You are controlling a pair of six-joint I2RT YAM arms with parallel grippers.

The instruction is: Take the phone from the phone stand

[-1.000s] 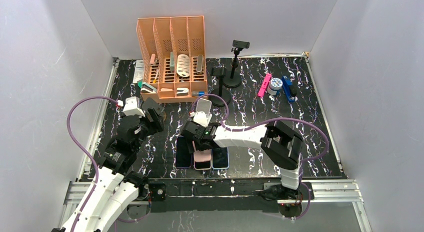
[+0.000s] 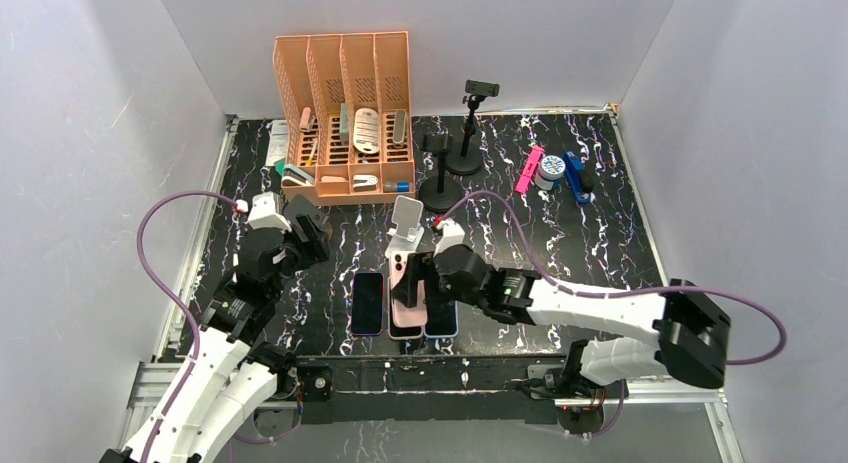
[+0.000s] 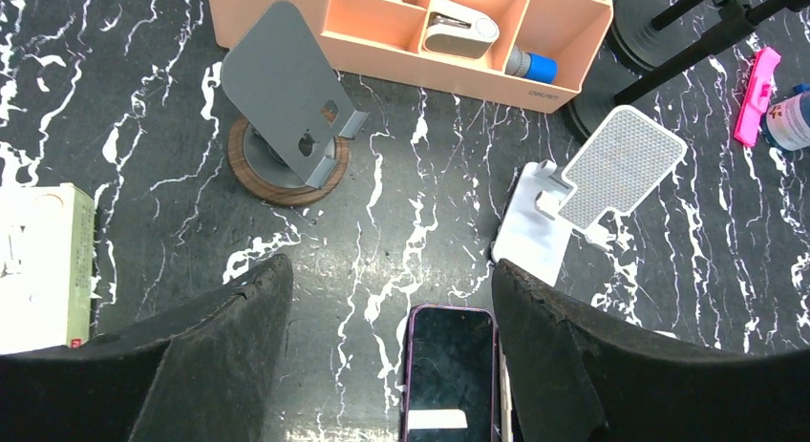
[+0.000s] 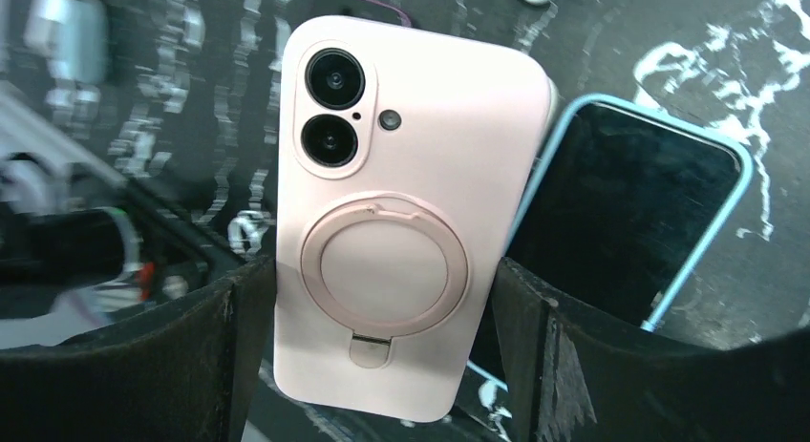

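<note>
A pink phone [image 4: 478, 146], camera side up, is in my right gripper [image 2: 408, 285]; the fingers [image 4: 535, 318] meet its two long edges. It hangs above a dark phone [image 2: 405, 333], mostly hidden below it, and overlaps a blue-edged phone [image 4: 630, 203]. Just behind stands a white phone stand [image 3: 535, 222] with its plate bare. My left gripper is parted with nothing between its fingers. Ahead of it is a grey phone stand [image 3: 287, 89], also bare. A purple-edged phone [image 2: 367, 303] lies flat to the left of the pink one.
An orange organizer [image 2: 345, 123] holding small items stands at the back. Two black stands [image 2: 440, 173] are beside it. A pink tool [image 2: 529, 170], a jar [image 2: 550, 169] and a blue stapler [image 2: 575, 178] lie back right. The front right-hand table is clear.
My right gripper has moved right and turned, its arm swinging farther right. The pink phone has shifted slightly right and toward the front edge, now showing more. The left arm has barely moved.
</note>
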